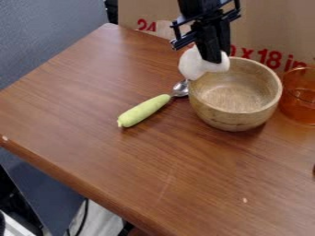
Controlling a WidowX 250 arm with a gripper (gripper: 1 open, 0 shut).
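Observation:
My black gripper (212, 52) hangs at the top right, above the back left rim of a wooden bowl (231, 111). A white rounded thing (194, 64) is at its lower end and appears to be held, though the fingertips are hard to make out. Left of the bowl, a spoon with a silver head and a pale green handle (181, 88) lies diagonally on the wooden table (110, 166).
An orange translucent bowl (300, 101) sits at the right, beside the wooden bowl. A cardboard box (277, 28) stands behind. The table's left and front parts are clear, with its edge at the lower left.

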